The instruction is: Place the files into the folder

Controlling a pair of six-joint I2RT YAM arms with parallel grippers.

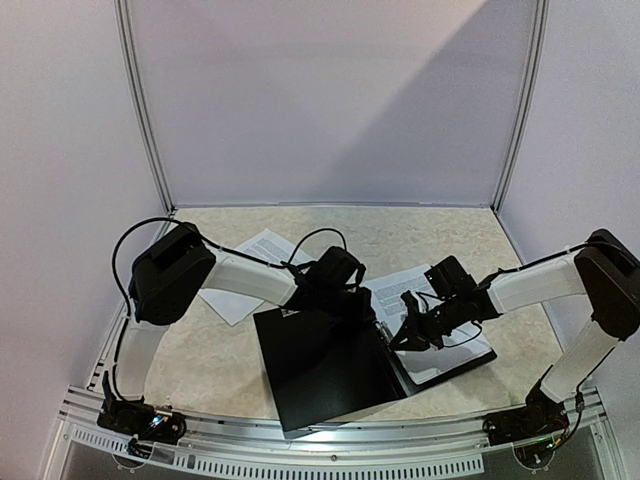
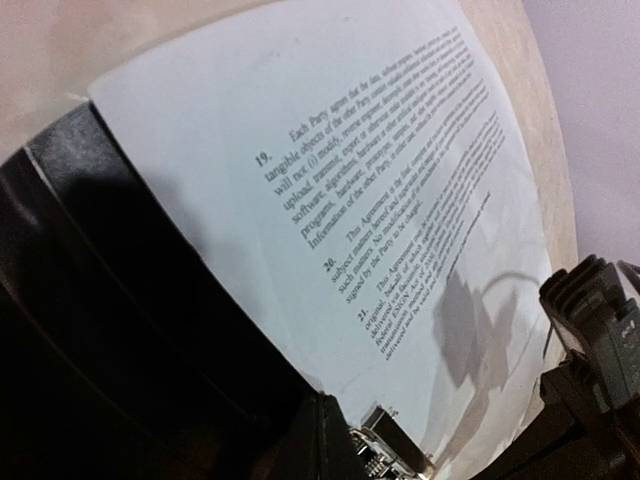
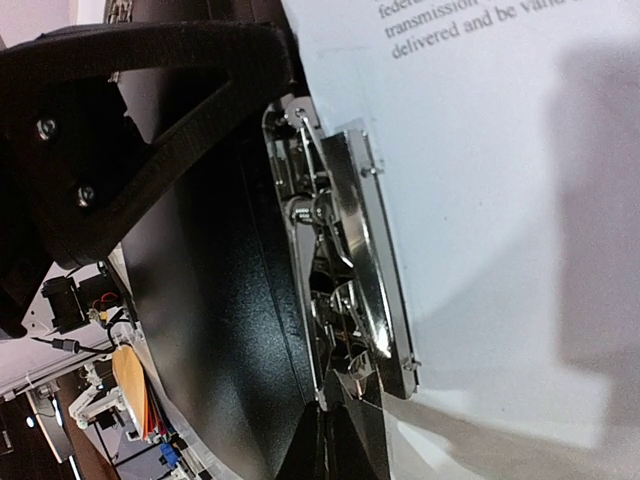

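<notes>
The black folder (image 1: 320, 380) lies open, its metal clip (image 3: 345, 250) along the spine. Printed sheets (image 2: 330, 200) lie on its right half, their edge beside the clip. My left gripper is shut at the clip's upper end, by the paper's edge, with nothing visible between its fingers. My right gripper is shut at the clip's lower end, nothing clearly between its fingertips. Another printed sheet (image 1: 235, 305) lies at the back left, partly under the left arm.
The two arms are close together over the folder. The table (image 1: 420, 230) is otherwise clear along the back and at the front left. Walls enclose the back and sides, and a metal rail runs along the front edge.
</notes>
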